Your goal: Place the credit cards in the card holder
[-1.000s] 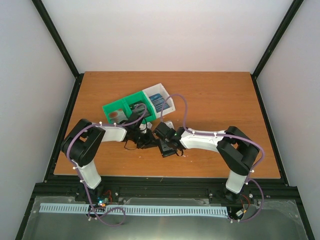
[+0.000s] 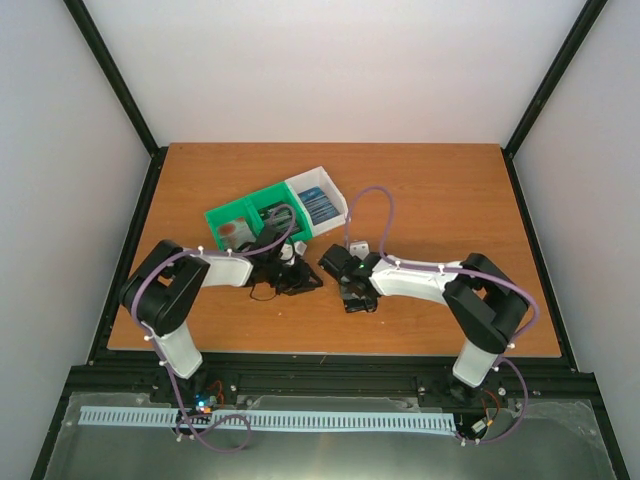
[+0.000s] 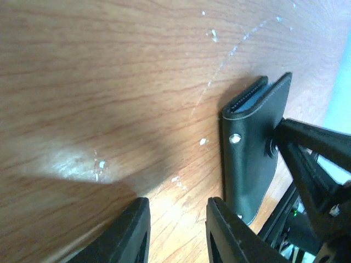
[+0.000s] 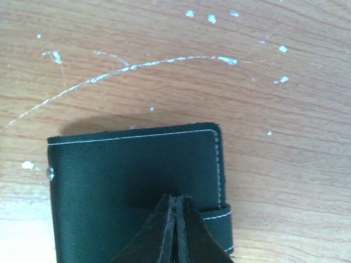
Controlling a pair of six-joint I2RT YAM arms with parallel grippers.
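Observation:
A black card holder [image 2: 360,303] lies on the table, partly covered by the right arm in the top view. In the left wrist view the holder [image 3: 241,153] has its slot side showing, with something blue inside. My right gripper is shut with nothing seen between its fingers. Its tips press on the holder's dark face [image 4: 126,170], near the strap. My left gripper is part open to the left of the holder, low over bare wood, with nothing in the gap.
Behind the arms stand a green divided tray [image 2: 212,219] and a white bin [image 2: 335,190] holding blue card-like pieces. Flat items lie in the green tray's compartments. The table's right and back areas are otherwise clear.
My right gripper has shifted to the right, and the card holder has slid right with it, turning straighter. In the top view the left arm has barely moved.

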